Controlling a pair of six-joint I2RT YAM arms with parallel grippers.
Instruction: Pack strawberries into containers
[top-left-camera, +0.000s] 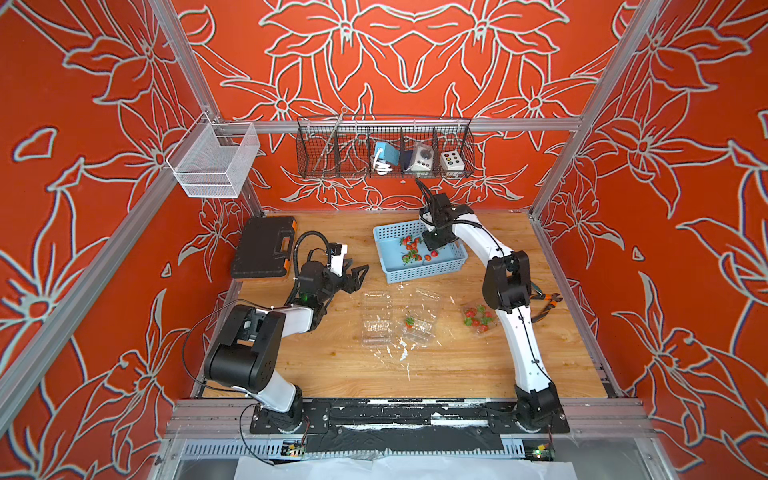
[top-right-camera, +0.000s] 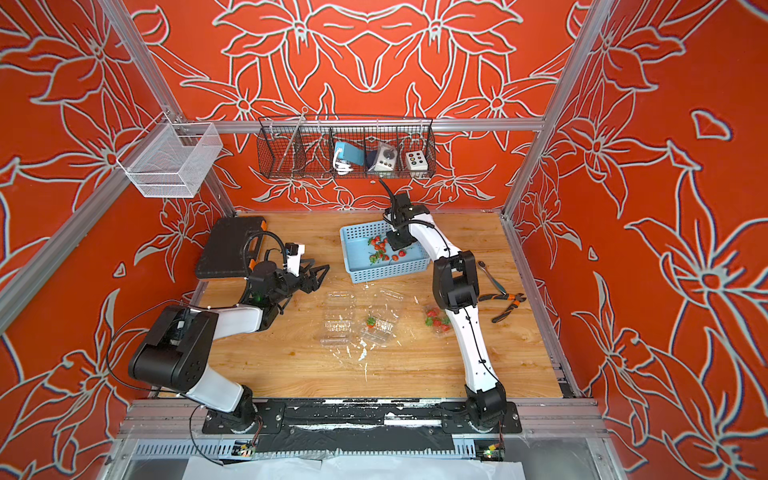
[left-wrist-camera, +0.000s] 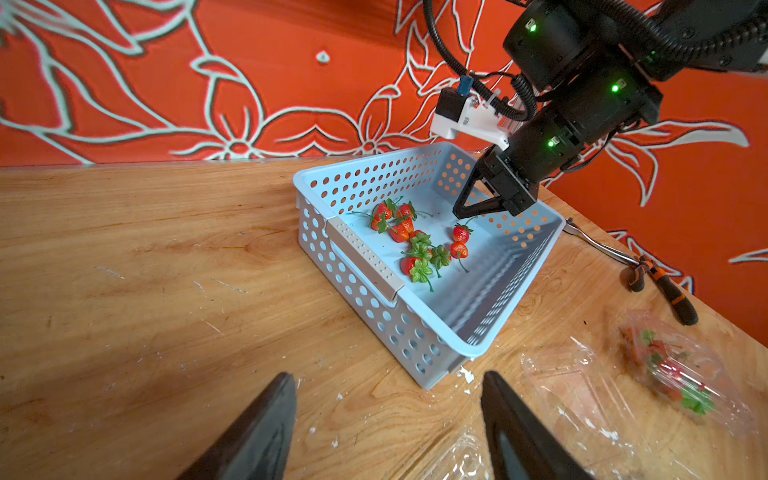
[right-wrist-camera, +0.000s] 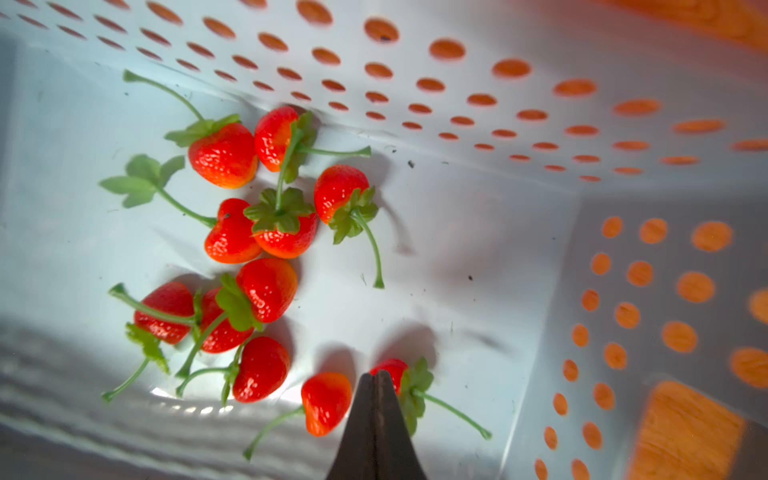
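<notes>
Several loose strawberries (right-wrist-camera: 266, 286) lie in the blue basket (top-left-camera: 384, 269). My right gripper is low inside it, shut with nothing showing between its fingertips, right by a strawberry (right-wrist-camera: 386, 369) at the basket's near-right part. My left gripper (top-left-camera: 360, 276) stands open over the table left of the basket, empty. In front of the basket lie clear containers (top-left-camera: 376, 328), one holding a strawberry (top-right-camera: 371, 321); at the right, another container (left-wrist-camera: 684, 368) holds several strawberries.
A black case (top-left-camera: 260, 244) lies at the back left. Pliers (top-right-camera: 504, 312) and another tool lie at the right edge. Wire baskets (top-left-camera: 320, 152) hang on the walls. The table between case and blue basket is clear.
</notes>
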